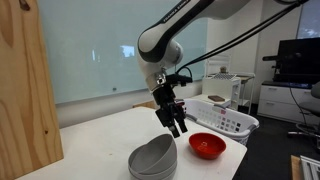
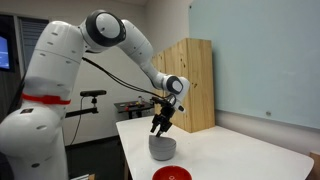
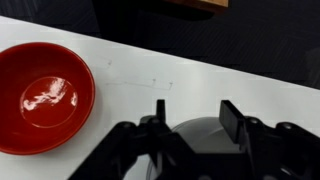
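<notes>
A grey bowl [image 1: 158, 155] stands on the white table, its rim higher on the side by the gripper; it appears to sit tilted in a second grey bowl [image 1: 150, 175]. My gripper [image 1: 175, 129] is just above that raised rim, its fingers spread apart. Between the fingertips in the wrist view, the grey bowl's curved rim [image 3: 205, 126] shows, with a gap on either side; the gripper's body hides much of the bowl. A red bowl [image 3: 45, 98] rests on the table beside the grey one, looking empty.
Behind the red bowl is a white laundry basket [image 1: 228, 122]. A wooden cabinet [image 2: 190, 85] stands at the table's far side. The white table [image 2: 235, 150] has wide bare space. Its edge runs close past the bowls, with dark floor beyond.
</notes>
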